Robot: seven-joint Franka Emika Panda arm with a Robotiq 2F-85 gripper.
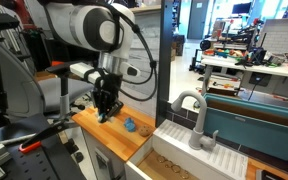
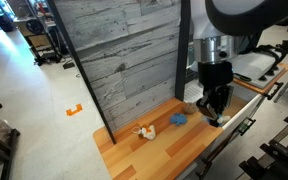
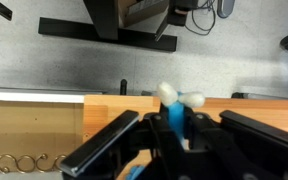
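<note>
My gripper [image 1: 106, 112] hangs low over the wooden counter [image 2: 132, 155], close to its front edge. It is shut on a small blue and white object [image 3: 174, 108], whose white end sticks out past the fingertips in the wrist view. In exterior view 2 a white bit of the object shows below the dark fingers [image 2: 216, 100]. Another blue item [image 1: 130, 124] lies on the counter, with a tan one [image 1: 144, 129] beside it. A small white and orange item [image 2: 147, 131] lies farther along the wood.
The sink [image 1: 189, 150] with its grey faucet [image 1: 197, 115] is right of the wooden strip. A grey panelled wall [image 2: 134, 60] runs along the counter's back. In the wrist view, a drawer or compartment with several hooks [image 3: 24, 162] lies at the lower left.
</note>
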